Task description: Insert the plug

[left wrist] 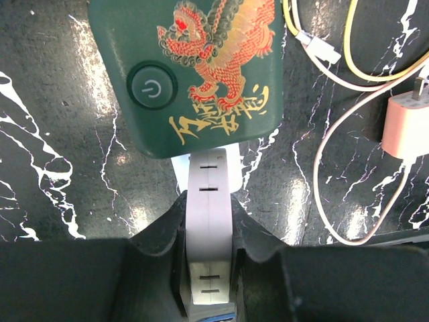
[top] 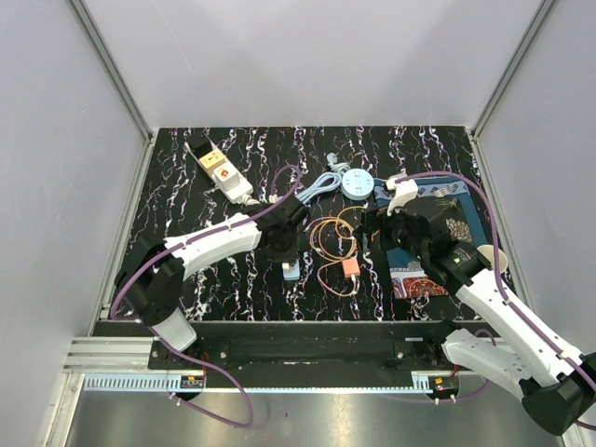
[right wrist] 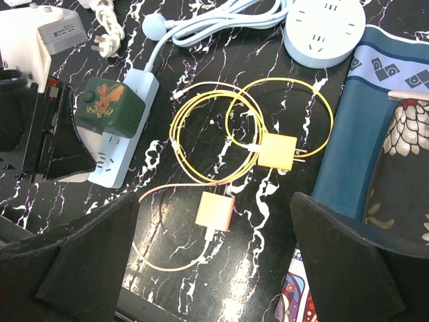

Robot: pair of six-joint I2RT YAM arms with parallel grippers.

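My left gripper (top: 289,244) is low over the long power strip (right wrist: 109,169), shut on a white slotted plug, just in front of a dark green cube (right wrist: 112,107) with a dragon print and power button. In the left wrist view the cube (left wrist: 188,67) fills the top, above the power strip (left wrist: 233,171). Whether the plug is seated in the sockets is hidden. My right gripper (top: 371,223) hangs open right of it, above the cables, with nothing between its fingers.
Coiled yellow and pink cables with a pink adapter (right wrist: 214,211) and a yellow one (right wrist: 277,151) lie between the grippers. A round socket unit (top: 358,184) is at the back, a blue mat (right wrist: 345,168) at right, another strip (top: 233,186) at back left.
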